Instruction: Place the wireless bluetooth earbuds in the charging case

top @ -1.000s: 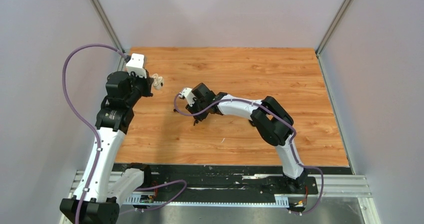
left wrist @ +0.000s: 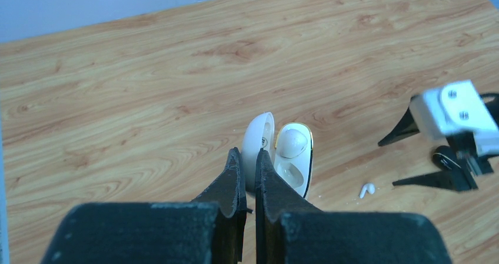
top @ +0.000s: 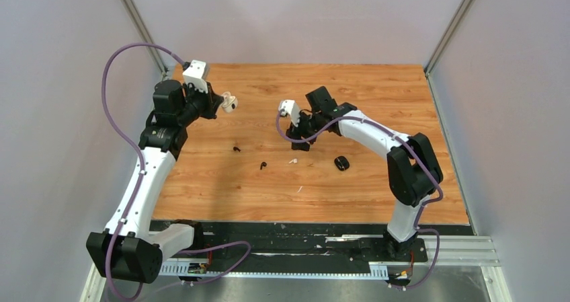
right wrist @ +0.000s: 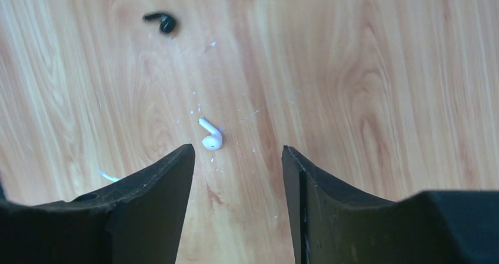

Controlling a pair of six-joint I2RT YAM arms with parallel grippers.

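Observation:
My left gripper is shut on the raised lid of a white charging case [left wrist: 308, 136], held above the table at the left in the top view. The case hangs open, its two wells visible. A smooth white bulge sits in the upper well, and whether it is an earbud I cannot tell; the lower well looks hollow. On the wood lies a white earbud [right wrist: 213, 139], bud end towards the fingers and stem pointing away. My right gripper stands open over the table with nothing between its fingers, the earbud ahead of its left finger [right wrist: 181, 173].
Two black earbuds lie on the table, one further left [top: 236, 149], the other nearer the white one [top: 263, 165]. A black case [top: 341, 163] rests right of the white earbud. A thin pale strip [top: 300, 189] lies nearer the front. The table's back is clear.
My right arm has swung rightwards from the black earbuds, uncovering the white earbud and the whole black case. The left gripper has shifted slightly right and back, still carrying the white case.

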